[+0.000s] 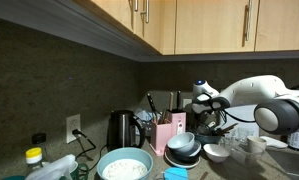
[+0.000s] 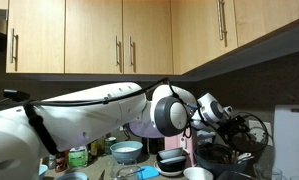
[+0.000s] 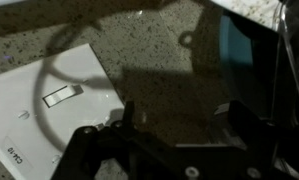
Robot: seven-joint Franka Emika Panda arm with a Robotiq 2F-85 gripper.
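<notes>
My gripper shows as dark shapes along the bottom of the wrist view. Its two fingertips stand apart, with speckled surface visible between them and nothing held. To its left lies a flat white plate (image 3: 47, 118) with a small rectangular switch-like part. A dark teal curved thing (image 3: 235, 55) is at the right, close to the right finger. In the first exterior view the arm's white wrist (image 1: 202, 97) is above the cluttered back of the counter; dishes partly hide what is below it.
A pink utensil holder (image 1: 167, 130), stacked bowls (image 1: 183, 142) and a white bowl (image 1: 217, 153) crowd the counter near the arm. Further left stand a black kettle (image 1: 122, 130) and a light blue basin (image 1: 125, 155). Wooden cabinets (image 1: 221, 25) hang overhead.
</notes>
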